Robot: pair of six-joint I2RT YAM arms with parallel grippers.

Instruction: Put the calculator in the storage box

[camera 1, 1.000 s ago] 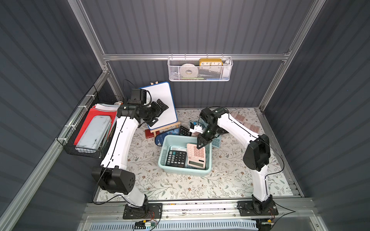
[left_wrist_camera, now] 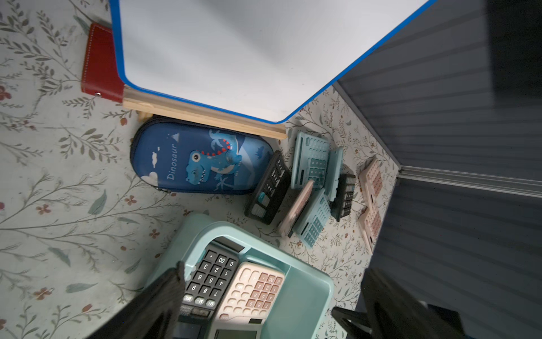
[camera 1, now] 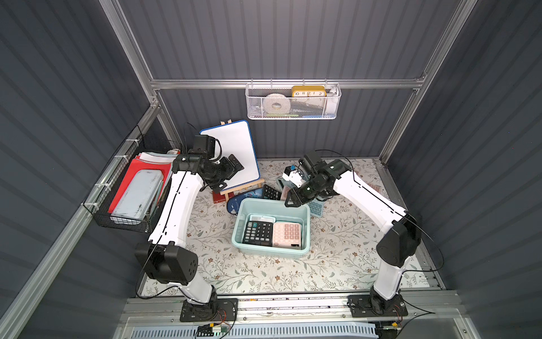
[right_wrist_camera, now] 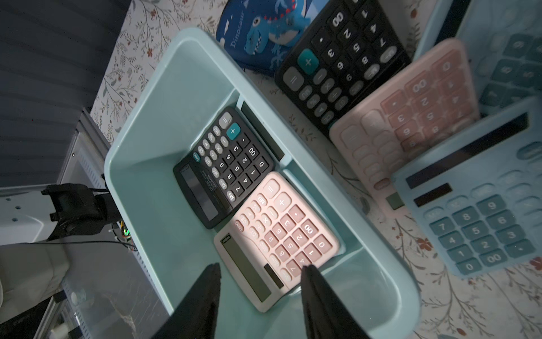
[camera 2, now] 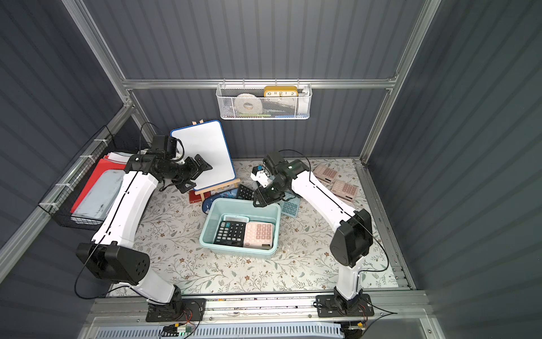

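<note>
The teal storage box [camera 1: 237, 231] holds a black calculator [right_wrist_camera: 225, 163] and a pink calculator [right_wrist_camera: 276, 237], both lying face up, with more beneath or behind them. My right gripper hangs open above the box, its fingers apart with nothing between them. My left gripper is open in front of the whiteboard, high over the table at left of the box. Behind the box, several loose calculators lie crowded: black [right_wrist_camera: 344, 56], pink [right_wrist_camera: 406, 113] and light blue [right_wrist_camera: 468, 209].
A whiteboard [camera 1: 231, 147] on a wooden easel and a blue pencil case [left_wrist_camera: 192, 152] stand behind the box. A black wire basket [camera 1: 101, 209] hangs at left, a white mesh basket [camera 1: 265, 113] on the back wall. Bare table lies in front and right.
The pink calculator, tilted under my right gripper a second ago, now lies flat in the box. The right arm has risen and shifted right. The left gripper has dipped slightly.
</note>
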